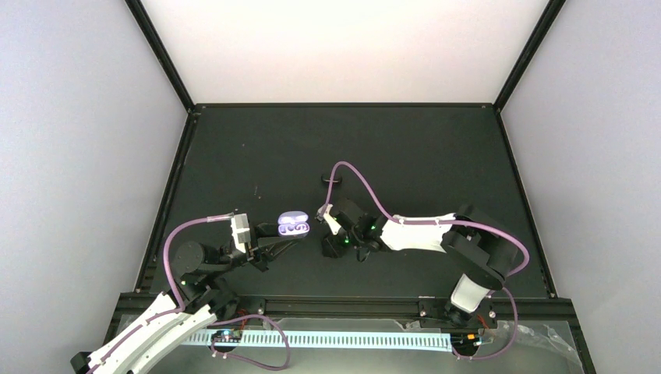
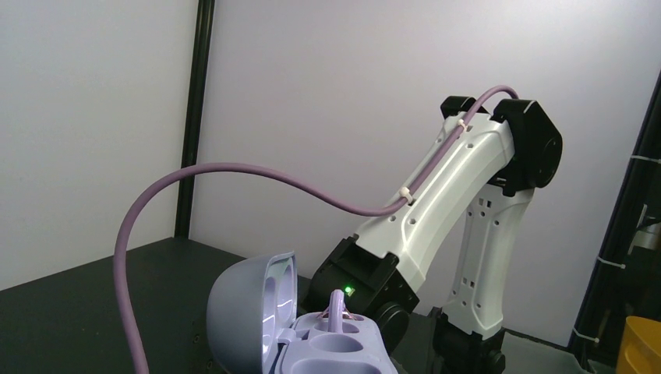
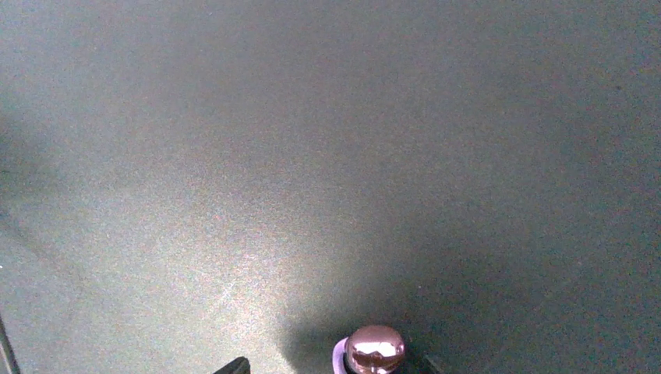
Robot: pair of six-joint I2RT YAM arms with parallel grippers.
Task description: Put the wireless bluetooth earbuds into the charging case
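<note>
The lavender charging case (image 1: pixel 294 229) is open and held up off the table, its lid tipped back. My left gripper (image 1: pixel 279 236) is shut on it from the left. In the left wrist view the case's tray (image 2: pixel 335 360) has rounded wells, and a thin lavender upright piece (image 2: pixel 336 310) with coppery glints rises from its far end; I cannot tell whether that is an earbud. An earbud (image 3: pixel 375 348) with a shiny copper-pink face shows at the bottom edge of the right wrist view. My right gripper stands open, with fingertips on either side of this earbud.
A small black object (image 1: pixel 331 180) lies on the dark table (image 1: pixel 421 156) beyond the right gripper. The back of the table is clear. A pinkish cable (image 1: pixel 366 185) loops above the right arm's wrist. Something yellow (image 2: pixel 641 347) shows at the left wrist view's right edge.
</note>
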